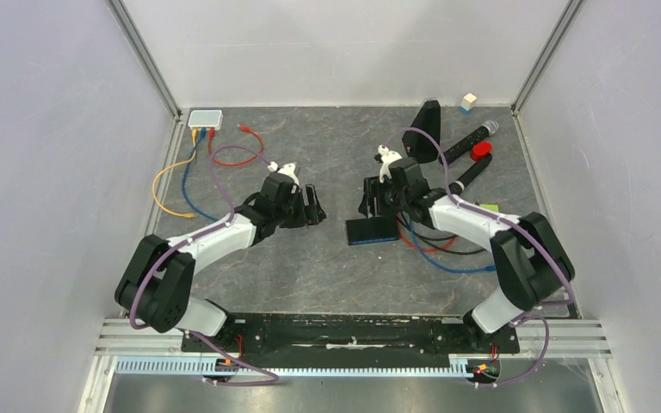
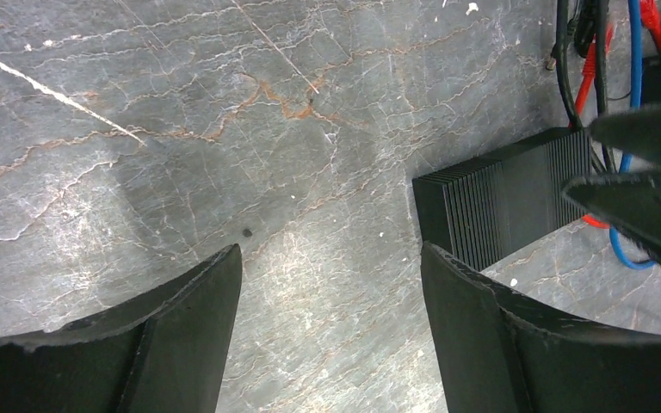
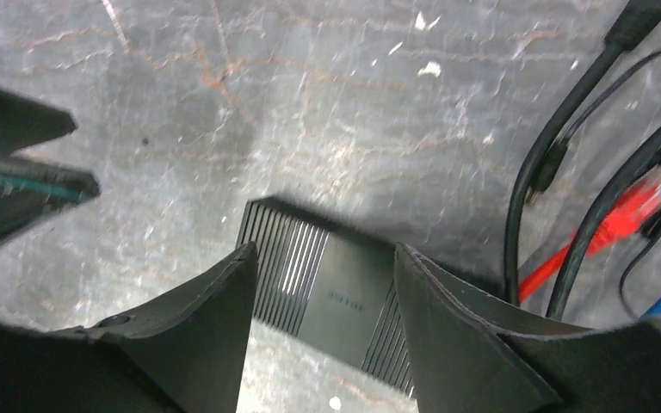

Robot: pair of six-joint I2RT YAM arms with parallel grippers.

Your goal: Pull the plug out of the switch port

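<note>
A black ribbed rectangular box (image 1: 370, 232) lies at the middle of the table, with black, red and blue cables (image 3: 525, 206) beside it on the right. My right gripper (image 1: 370, 191) hangs over the box's back side; in its wrist view its fingers are apart over the box, nothing between them. My left gripper (image 1: 312, 203) is left of the box, its fingers apart over bare marble. A white box (image 1: 206, 119) at the back left has yellow, blue and red plugs in its front. Whether plugs sit in the black box is hard to tell.
A black stand (image 1: 422, 129), dark cylinders (image 1: 465, 144), a red lid (image 1: 482, 151) and a small two-colour block (image 1: 469, 101) lie at the back right. The front middle of the table is clear.
</note>
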